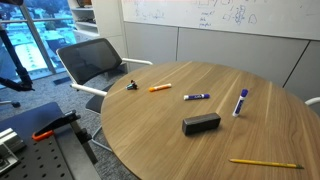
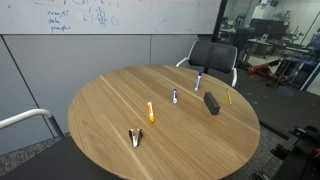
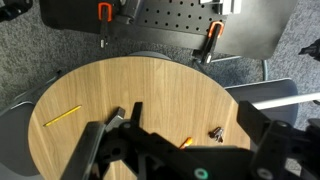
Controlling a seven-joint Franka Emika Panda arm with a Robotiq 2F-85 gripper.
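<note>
On the round wooden table (image 1: 140, 125) lie a black block like an eraser (image 1: 201, 124), a yellow pencil (image 1: 265, 163), an orange marker (image 1: 160, 88) and a dark blue marker (image 1: 197, 97). Another marker, white with a blue cap (image 1: 240, 102), stands upright behind the block. A small black and silver object (image 2: 135, 137) is near the table's opposite side; what it is cannot be made out. Seen from the wrist, my gripper is open high above the table, its fingers wide apart and nothing between them. Its dark body hides part of the tabletop.
A grey chair (image 1: 92, 60) stands close to the table's edge. Beside the table is a dark base surface (image 3: 160, 28) with orange-handled clamps. A whiteboard (image 2: 100, 17) hangs on the wall behind. Much of the tabletop between the objects is bare.
</note>
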